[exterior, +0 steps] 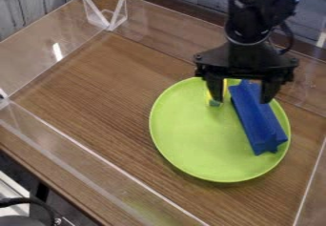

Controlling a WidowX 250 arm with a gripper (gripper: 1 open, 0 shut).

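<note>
The black gripper point(245, 70) hangs over the back of a green plate point(201, 142), open, its fingers spread left and right above the objects there. A blue block point(260, 125) lies on the plate's right side, its far end beneath the gripper. A small yellow object point(214, 94) sits at the back of the plate, partly hidden by the left finger.
The wooden table point(90, 106) is clear to the left. Clear walls run along the back, left and right edges, with small white brackets at the back left. A black cable lies at the lower left corner.
</note>
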